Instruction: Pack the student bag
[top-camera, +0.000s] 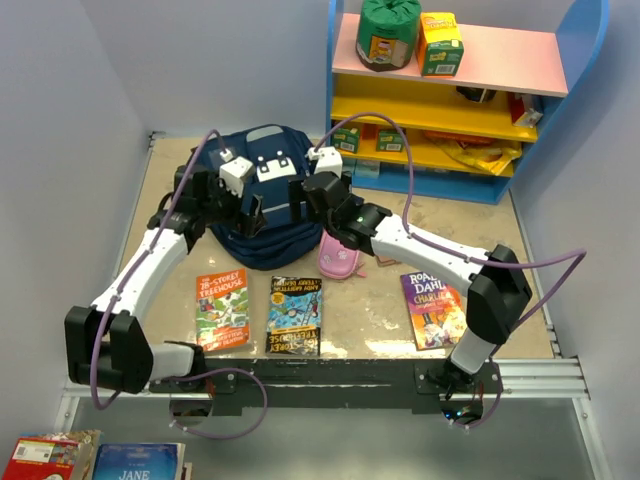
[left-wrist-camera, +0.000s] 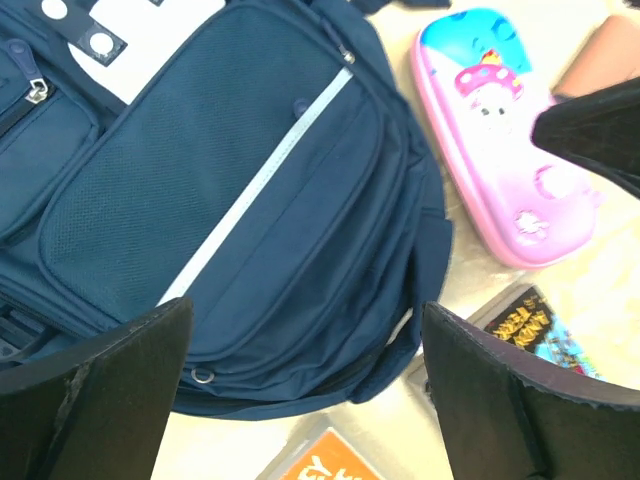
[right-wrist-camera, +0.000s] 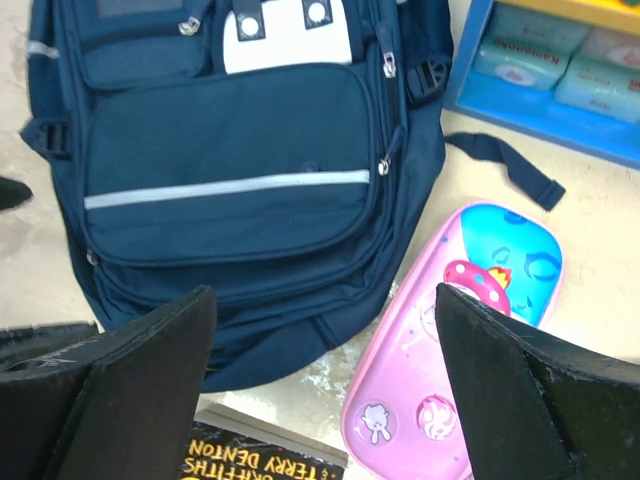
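Observation:
A dark blue backpack (top-camera: 265, 240) lies flat on the floor, its front pocket closed in the right wrist view. My left gripper stands open above the bag's lower part, nothing between its fingers. Open and empty too, my right gripper hovers over the bag's lower right edge and the pink pencil case (right-wrist-camera: 425, 360). That case lies right beside the bag. Toward the front are the orange-and-green 78-Storey Treehouse book (top-camera: 222, 310), a blue Treehouse book (top-camera: 294, 318) and, farther right, a purple Roald Dahl book (top-camera: 434, 312).
A blue, yellow and pink shelf (top-camera: 430, 95) at the back right holds several packages, including a green roll (top-camera: 388, 35) and a yellow-green box (top-camera: 440, 45). More books (top-camera: 140, 462) lie at the front left corner. Both arms reach close together over the bag.

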